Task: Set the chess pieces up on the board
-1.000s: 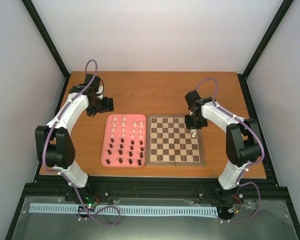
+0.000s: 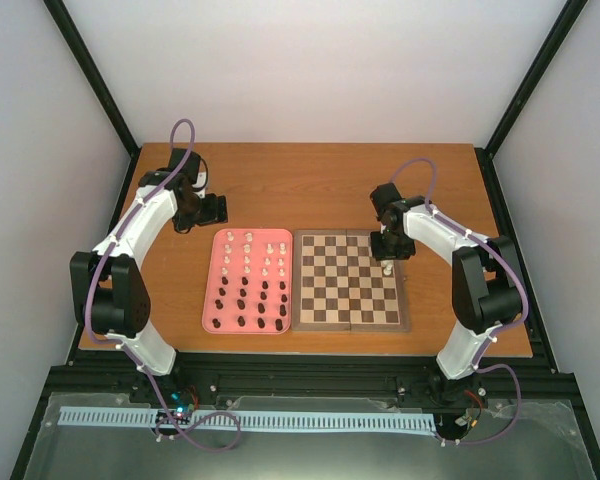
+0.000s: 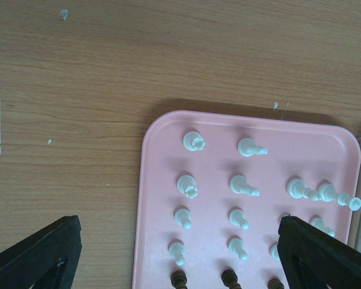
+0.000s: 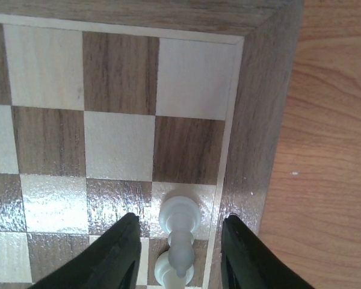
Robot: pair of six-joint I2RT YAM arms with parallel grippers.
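A white piece (image 4: 182,235) stands on a light square in the right-hand column of the chess board (image 4: 120,147). My right gripper is open around it, with a gap on either side between the piece and the fingers. Just in front of it in that column is another white piece (image 4: 168,271), partly hidden by the first. Off the tray's left side in the top view, my left gripper (image 2: 223,209) stands open and empty. The pink tray (image 3: 141,223) holds several white pieces (image 3: 188,186) and several dark pieces (image 3: 230,277).
The board (image 2: 325,326) lies directly right of the tray (image 2: 208,318). Most of its squares are bare. Wooden table (image 2: 290,185) is clear behind both. In the tray's right part, two white pieces (image 3: 328,192) stand close together.
The left arm is still.
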